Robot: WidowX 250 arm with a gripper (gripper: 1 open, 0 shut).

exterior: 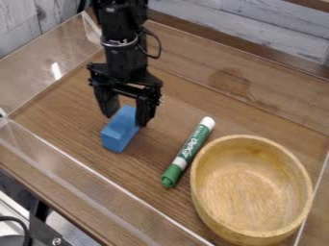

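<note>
My gripper [125, 101] is open, its two black fingers hanging down over a blue rectangular block [119, 135] lying on the wooden table [64, 115]. The fingers are around or just above the block's far end; whether they touch it is not clear. A green and white marker [188, 152] lies to the right of the block, apart from it.
A large round tan bowl [251, 190] takes up the front right, close to the marker. The back right and the left of the table are clear. Cables show beyond the table's front-left edge.
</note>
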